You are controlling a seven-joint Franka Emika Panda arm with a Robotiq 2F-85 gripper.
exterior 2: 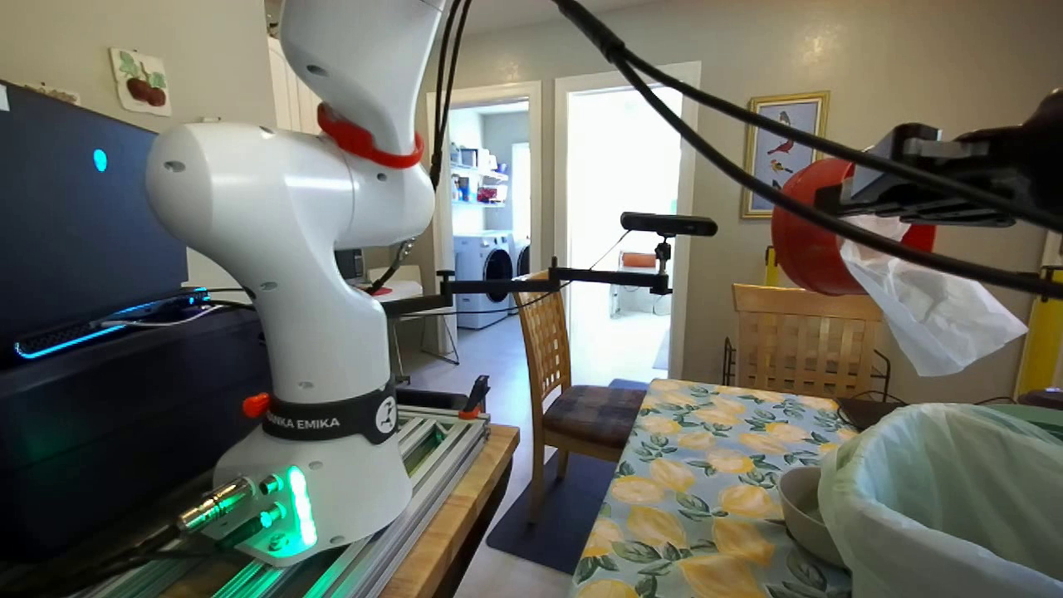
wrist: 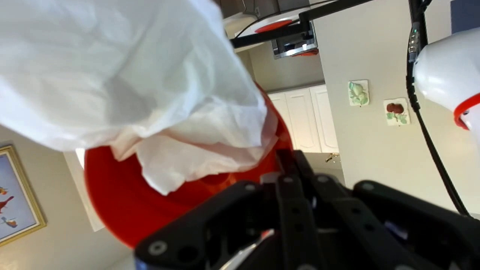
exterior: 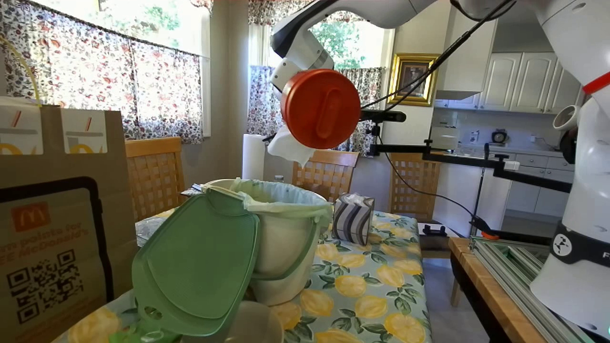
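High above the table, my gripper is shut on the rim of a round red container (wrist: pixel 121 193). In exterior view 1 the container (exterior: pixel 321 108) is turned on its side, its base towards that camera. White tissue (wrist: pixel 180 112) sits in its mouth and covers much of the inside in the wrist view. The tissue (exterior 2: pixel 932 304) droops out and down in exterior view 2. Below stands a white bin (exterior: pixel 286 246) with a pale green liner (exterior: pixel 280 191); its green lid (exterior: pixel 197 257) leans against the near side.
A striped tissue box (exterior: pixel 353 219) stands behind the bin, with a paper towel roll (exterior: pixel 253 157) farther back. A bowl (exterior 2: pixel 805 513) sits beside the bin. The McDonald's bag (exterior: pixel 57 228) fills the left foreground. The tablecloth (exterior: pixel 366 286) is clear at right.
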